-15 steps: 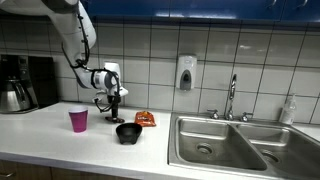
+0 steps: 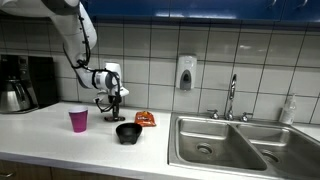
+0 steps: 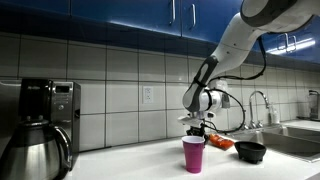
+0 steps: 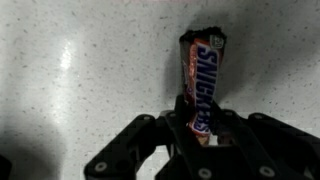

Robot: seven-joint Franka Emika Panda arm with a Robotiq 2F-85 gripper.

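A Snickers bar (image 4: 206, 68) in a dark wrapper with white and blue lettering shows in the wrist view. Its lower end sits between the black fingers of my gripper, which is shut on it. The bar's upper end sticks out past the fingertips over the pale speckled counter. Exterior view 1 has the gripper (image 2: 114, 107) low over the back of the counter, between a magenta cup and an orange-red packet. The bar is too small to make out there.
The magenta cup (image 2: 78, 119) stands left of the gripper and a black bowl (image 2: 129, 133) in front of it. The orange-red packet (image 2: 145, 118) lies to the right, before the sink (image 2: 215, 148). A coffee maker (image 3: 45, 128) stands at the far left. The front left counter is clear.
The arm's upper part has shifted slightly, while the gripper stays low in nearly the same spot. Cup, bowl and packet have not moved.
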